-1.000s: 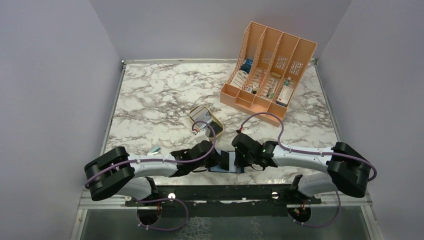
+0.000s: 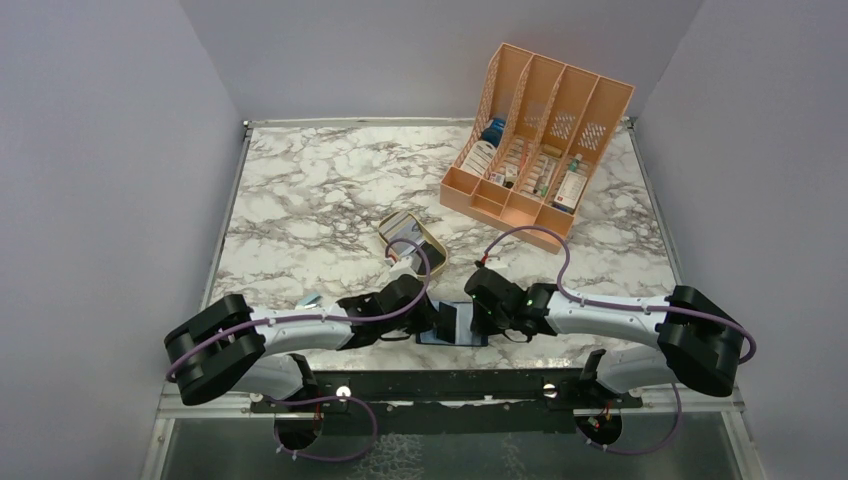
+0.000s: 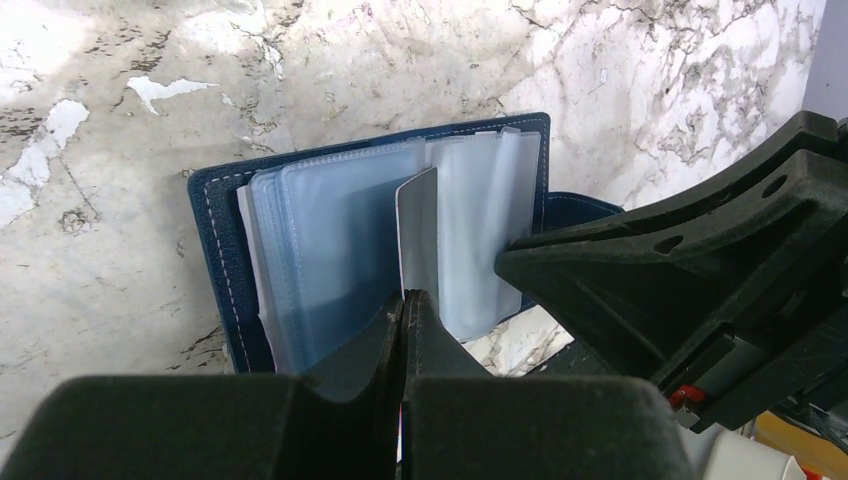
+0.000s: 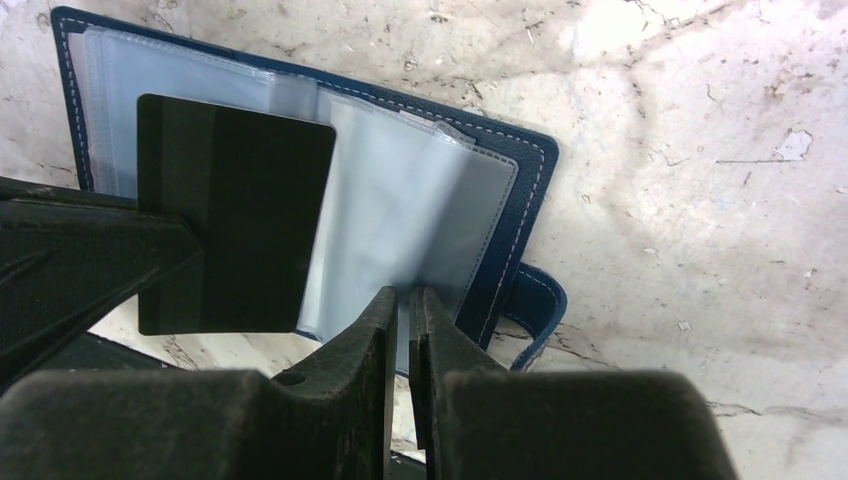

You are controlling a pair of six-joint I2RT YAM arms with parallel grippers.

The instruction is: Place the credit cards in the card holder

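An open navy card holder [image 3: 225,260] with clear sleeves lies on the marble table. A dark card stands over the sleeves, seen edge-on in the left wrist view [image 3: 418,225]. My left gripper is shut at that card's lower end; whether anything is between its fingers is hard to see. My right gripper is shut on the clear sleeve [image 4: 420,210] at the holder's right part. In the top view both grippers meet over the holder at the front edge.
A tray of cards [image 2: 400,230] lies behind the holder. A peach organizer [image 2: 535,215] with bottles and boxes stands at back right. A small light-blue item [image 2: 308,300] lies left. The back left of the table is clear.
Both arms have shifted very slightly; the holder and dark card look nearly the same in the top view.
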